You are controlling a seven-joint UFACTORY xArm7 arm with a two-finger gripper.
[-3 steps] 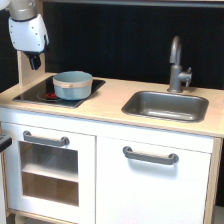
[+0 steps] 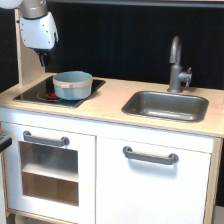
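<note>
A blue-grey pot (image 2: 72,90) stands upright on the black stovetop (image 2: 36,93) at the counter's left side. Above and to the left of the pot, at the back of the stove, hangs my gripper (image 2: 44,60), clear of the pot. Its dark fingers are small and blend into the background, so whether they are apart or together is unclear. Nothing can be made out between them.
To the right, a metal sink (image 2: 166,105) is set into the wooden counter (image 2: 112,95), with a grey faucet (image 2: 177,66) behind it. Bare counter lies between stove and sink. Below are a white cabinet door (image 2: 150,185) and an oven (image 2: 50,172) with a windowed white door.
My arm and gripper have shifted a little to the right and slightly up. The pot, sink and counter look unchanged.
</note>
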